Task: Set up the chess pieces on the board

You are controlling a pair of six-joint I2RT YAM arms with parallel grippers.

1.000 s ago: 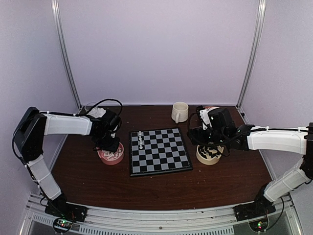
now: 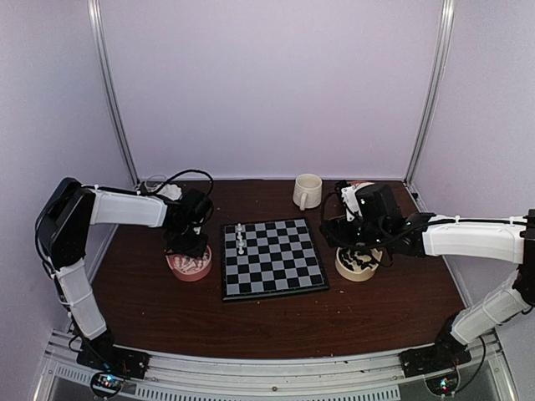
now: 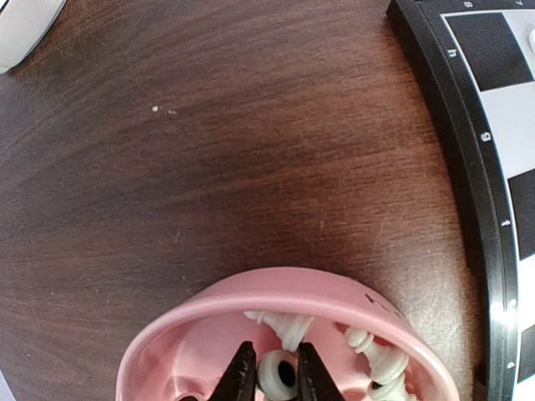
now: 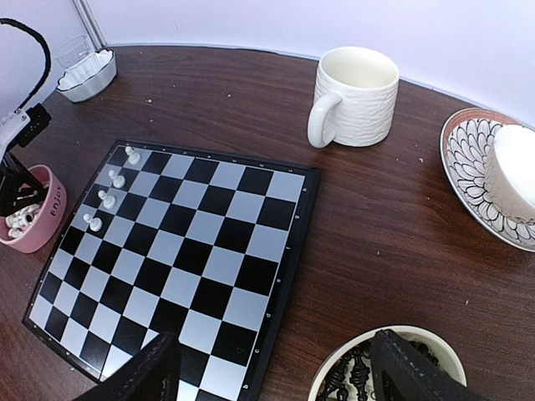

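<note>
The chessboard [image 2: 276,271] lies mid-table, with several white pieces [image 4: 108,201] standing along its left side. My left gripper is down in the pink bowl [image 3: 251,284] of white pieces, its fingertips part open around a white piece [image 3: 274,383]; whether they grip it I cannot tell. My right gripper hangs over the board's right side by the cream bowl of black pieces [image 4: 443,359], its two fingertips wide apart with nothing seen between them.
A white mug [image 4: 355,100] stands behind the board. A patterned plate with a white dish [image 4: 468,159] is at the back right, a small white dish [image 4: 88,82] at the back left. The table's front strip is clear.
The left arm has shifted slightly to the right over the pink bowl compared with one second ago. The right arm has not moved visibly.
</note>
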